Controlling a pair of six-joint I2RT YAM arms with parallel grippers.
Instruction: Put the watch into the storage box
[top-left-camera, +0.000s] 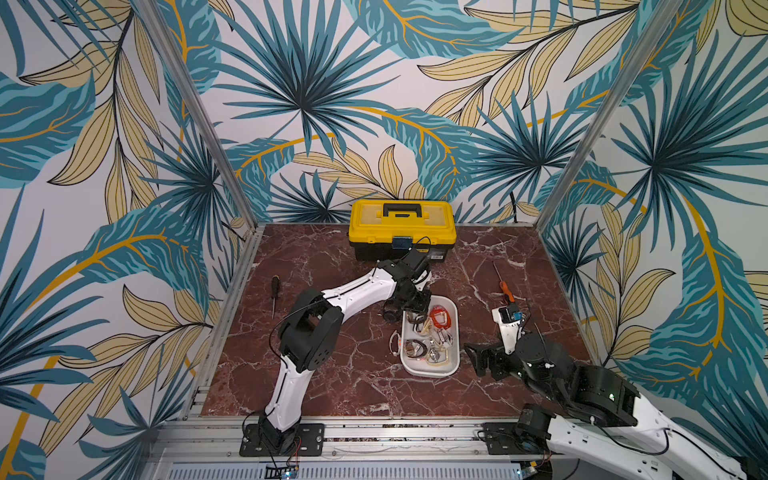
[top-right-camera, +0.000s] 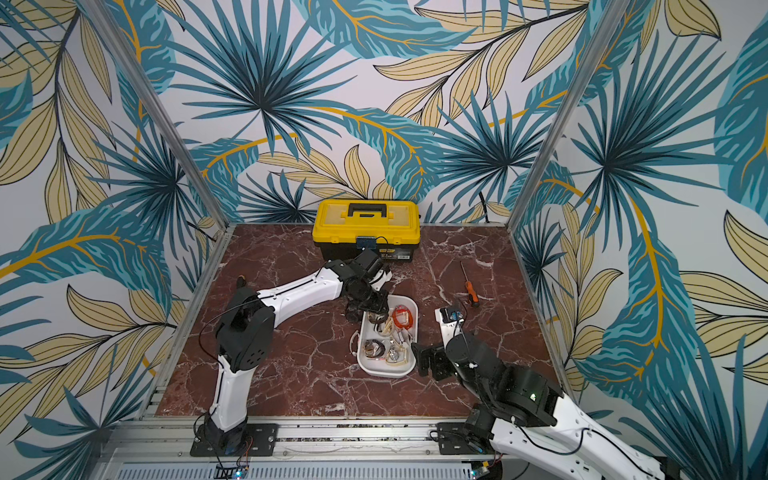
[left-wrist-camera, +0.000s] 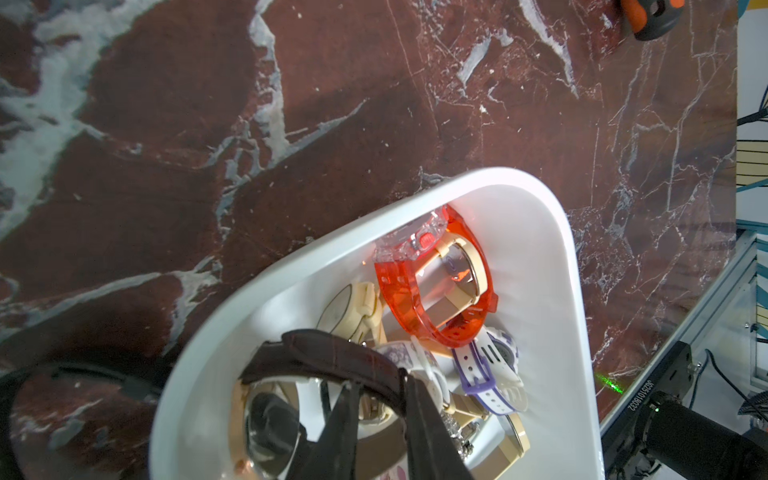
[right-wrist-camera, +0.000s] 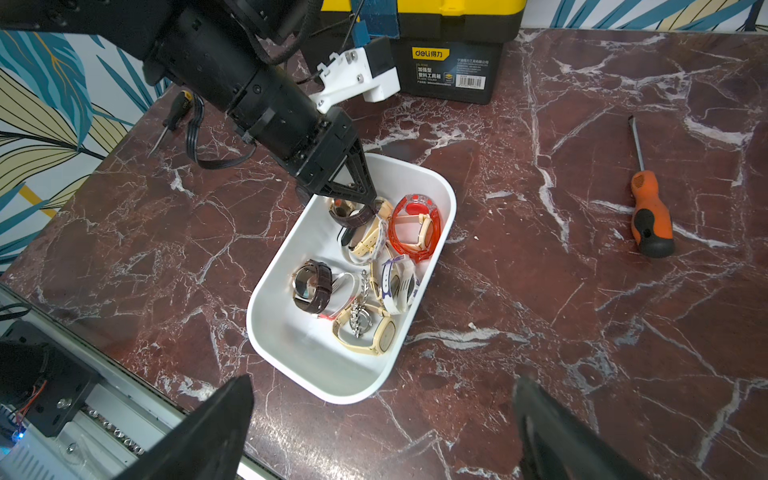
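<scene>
The white storage box (right-wrist-camera: 320, 360) lies mid-table, holding several watches, among them a red one (left-wrist-camera: 472, 320), a silver one and cream ones. My left gripper is over the box's back-left corner, its fingers shut on a dark-strapped watch (left-wrist-camera: 320, 352) inside the rim, as the left wrist view shows. In the top views that watch is mostly hidden by the gripper. My right gripper (top-left-camera: 484, 360) stands open just right of the box, high over the table.
A yellow toolbox (top-left-camera: 401, 220) stands at the back. An orange screwdriver (right-wrist-camera: 652, 216) lies to the right and another screwdriver (top-left-camera: 274, 292) to the left. Bare marble table surrounds the box.
</scene>
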